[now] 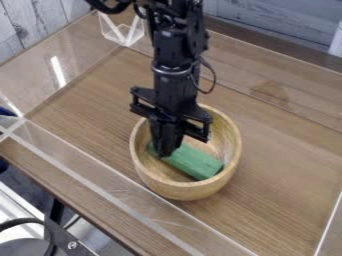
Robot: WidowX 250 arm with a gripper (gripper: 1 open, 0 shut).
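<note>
A round tan bowl (179, 186) stands on the wooden table in the middle of the view. Inside it lies a green bar-like object (198, 163), its left end hidden behind my gripper (163, 150). The black gripper reaches down from above into the left part of the bowl, its tip at the green object. It looks shut; whether anything is between its fingers cannot be made out.
Bare table (274, 180) surrounds the bowl. A clear plastic item (123, 25) sits at the back left near the table edge. Black cables (27, 230) lie beyond the table's lower left edge.
</note>
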